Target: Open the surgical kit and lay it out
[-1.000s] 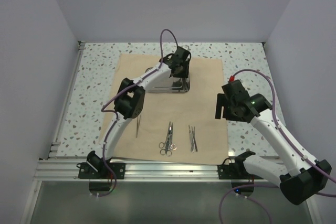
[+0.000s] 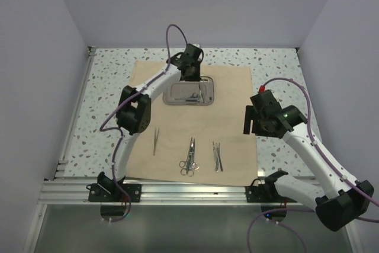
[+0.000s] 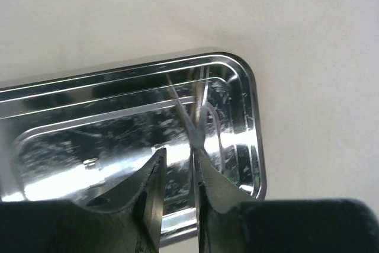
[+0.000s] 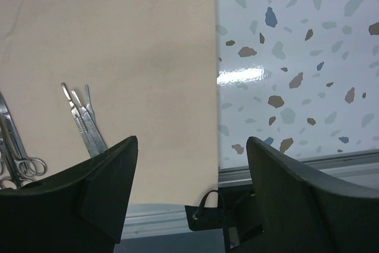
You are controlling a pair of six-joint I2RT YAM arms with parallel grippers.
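Observation:
My left gripper (image 2: 191, 73) hangs over the right end of the steel tray (image 3: 256, 128); a thin instrument (image 3: 196, 137) rises from between its nearly closed fingers, blurred, and I cannot tell whether it is gripped. On the beige cloth (image 2: 231, 117) lie tweezers (image 2: 156, 140), several scissors (image 2: 190, 158) and a group of handles (image 2: 217, 157), also visible as handles (image 4: 86, 122) in the right wrist view. My right gripper (image 2: 254, 120) stands open above the cloth's right edge, empty.
Speckled table (image 2: 95, 117) surrounds the cloth. The cloth's middle is clear between the tray and the laid-out instruments.
My left gripper has moved left and toward the back over the tray, uncovering more of it in the top view. The right arm has not moved.

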